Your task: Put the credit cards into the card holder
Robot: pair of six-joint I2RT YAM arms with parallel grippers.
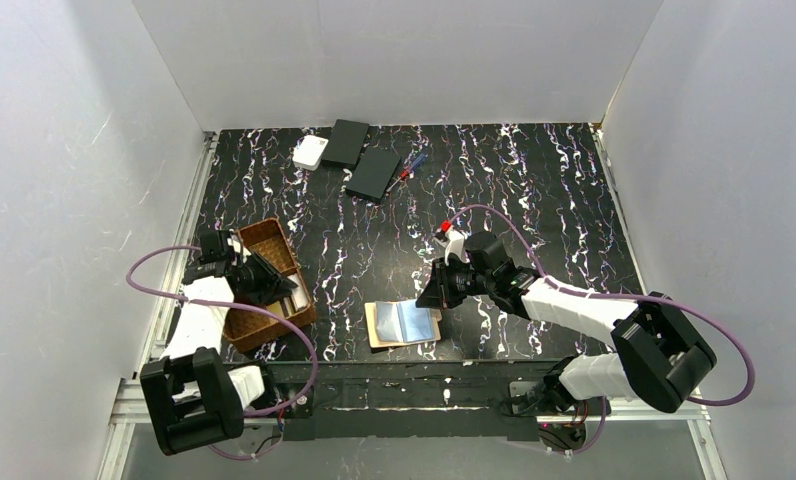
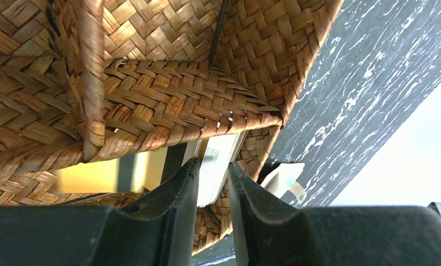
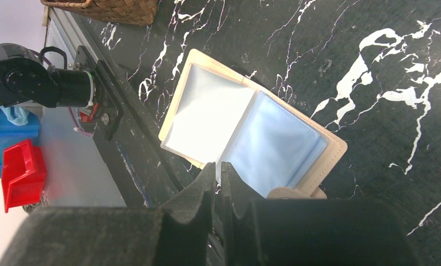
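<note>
Inside the brown woven basket (image 1: 268,233), my left gripper reaches down beside a divider. A white card or card stack (image 2: 214,172) shows between its parted fingers, filling the gap; whether they press on it is unclear. A yellow card with a dark stripe (image 2: 88,177), blurred, leans to the left of them. The card holder (image 1: 402,323) lies spread on a tan base, with a pale panel (image 3: 207,113) and a light-blue panel (image 3: 276,144). My right gripper hovers at its edge, fingertips close together with only a thin empty slit between them.
At the back lie two black boxes (image 1: 373,175), a white box (image 1: 311,152) and a screwdriver-like tool (image 1: 411,168). The table is clear between basket and holder and on the far right. A purple cable (image 1: 236,305) crosses over the basket.
</note>
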